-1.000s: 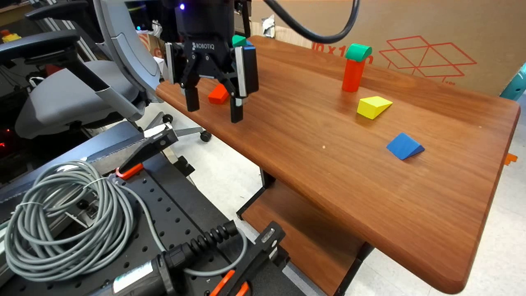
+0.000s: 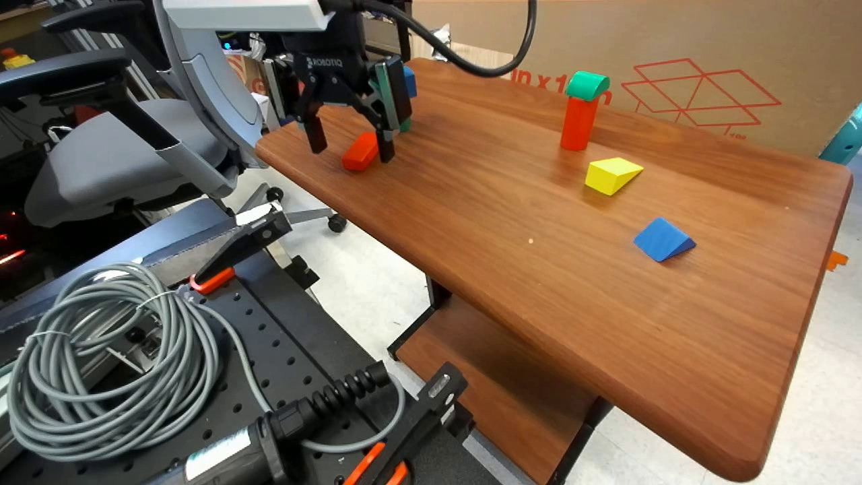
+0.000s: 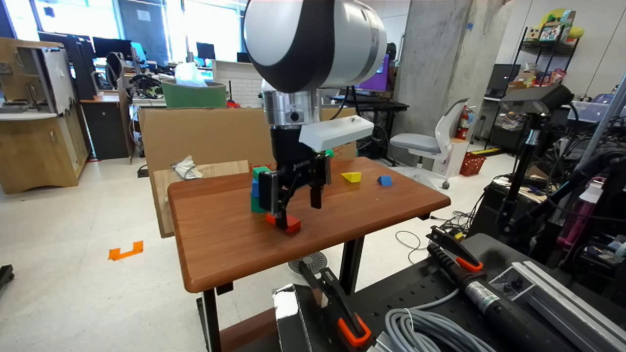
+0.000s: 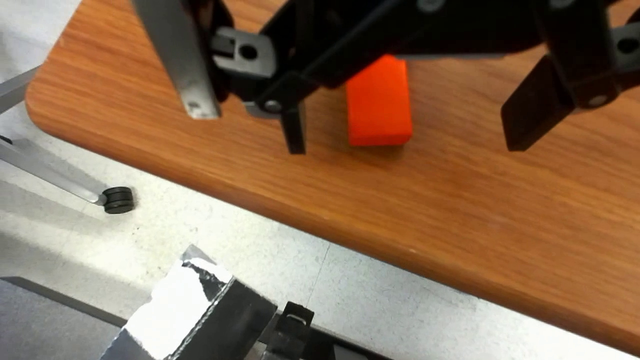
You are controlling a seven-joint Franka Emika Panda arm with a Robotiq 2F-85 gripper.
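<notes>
A flat red block [image 2: 361, 151] lies on the wooden table [image 2: 501, 234] near its front left edge. My gripper [image 2: 352, 147] hangs over it with the fingers wide apart and nothing held. From the wrist, the red block [image 4: 379, 108] shows between the two fingertips, nearer the left one, with clear gaps on both sides; its far end is hidden behind the gripper. In exterior view 2 my gripper [image 3: 299, 214] stands above the red block [image 3: 291, 225], one finger overlapping it in that view. How high the fingertips are over the wood is hard to tell.
Close behind the gripper rises a stack of green and blue blocks [image 3: 255, 193]. Farther right stand a red cylinder [image 2: 578, 124] topped by a green half-round [image 2: 587, 85], a yellow wedge [image 2: 611, 174] and a blue triangular block [image 2: 664, 239]. The table's right front is clear.
My gripper has moved away from the table's front edge, back to above the red block, and has turned somewhat. It remains open. The blocks in clear view have not moved.
</notes>
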